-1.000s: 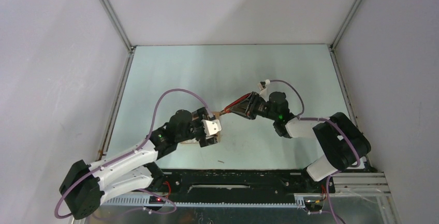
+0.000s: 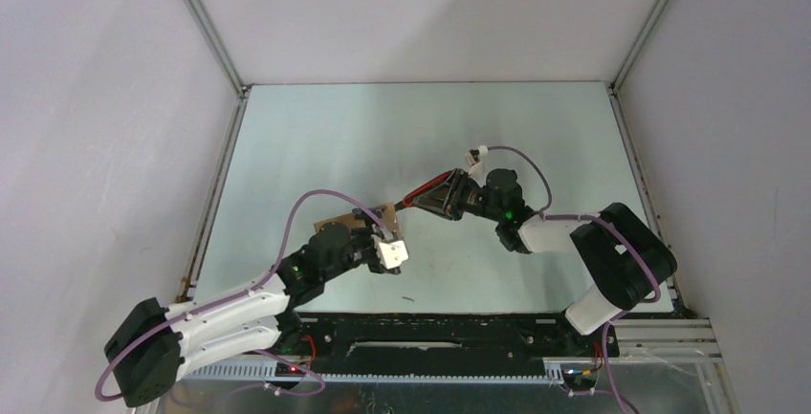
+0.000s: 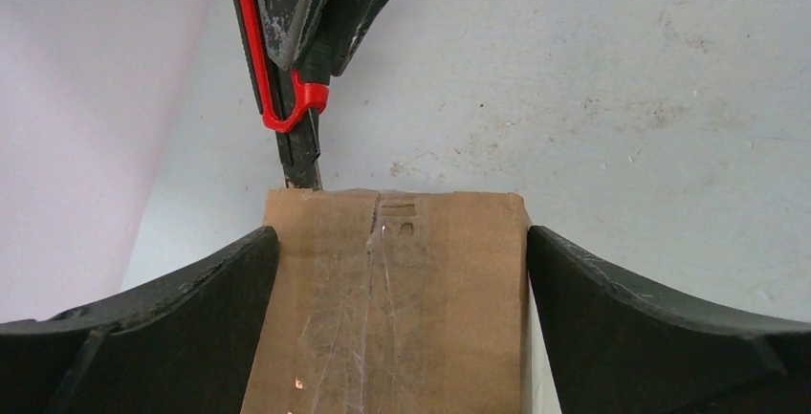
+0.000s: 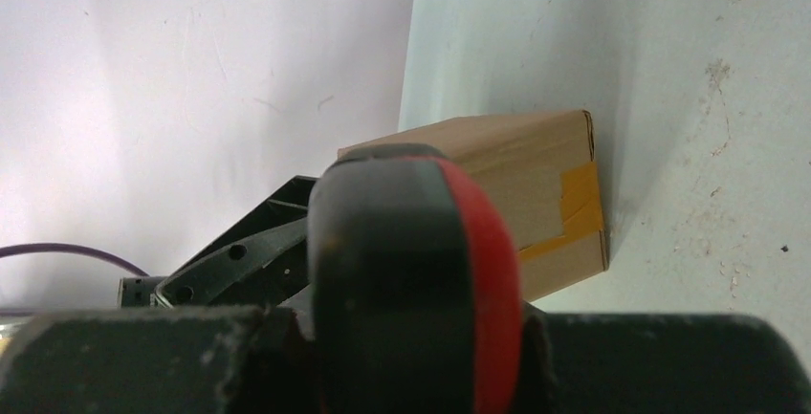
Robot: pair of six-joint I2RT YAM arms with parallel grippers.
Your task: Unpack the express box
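Observation:
The brown cardboard box (image 3: 402, 314) stands on the table, with clear tape down the middle of the face seen in the left wrist view. My left gripper is open, its fingers on either side of this box. A red and black box cutter (image 4: 406, 261) rises between the fingers of my right gripper (image 2: 442, 194), which is shut on it. In the left wrist view the cutter's blade (image 3: 300, 156) meets the box's top-left edge, its tip hidden there. Orange tape (image 4: 579, 206) marks another box face. The box's contents cannot be seen.
The pale table (image 2: 316, 137) is clear behind and right of the box. White walls (image 2: 86, 146) close in the left, back and right. A purple cable (image 2: 296, 206) arches over my left arm.
My left gripper has turned and settled around the box. The box has shifted slightly left. My right gripper has moved a little left with the cutter.

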